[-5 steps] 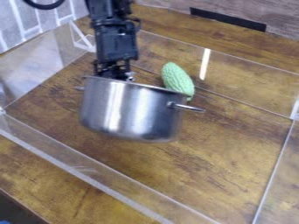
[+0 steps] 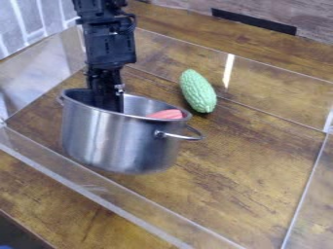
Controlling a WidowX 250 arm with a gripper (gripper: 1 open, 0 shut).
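Note:
A steel pot [image 2: 117, 141] with side handles is at the centre-left of the camera view, with a pink object [image 2: 166, 115] showing inside near its right rim. The black gripper [image 2: 107, 95] reaches down at the pot's back left rim; its fingers are mostly hidden by the pot, so their state is unclear. A pale green bitter melon [image 2: 198, 90] lies behind the pot to the right.
The wooden work surface [image 2: 254, 175] is bordered by clear low walls. Its right half is clear. A grey panel stands along the back edge.
The pot has moved left and toward the front, and its inside with the pink object now shows. The gripper has moved left with it; the melon has stayed put.

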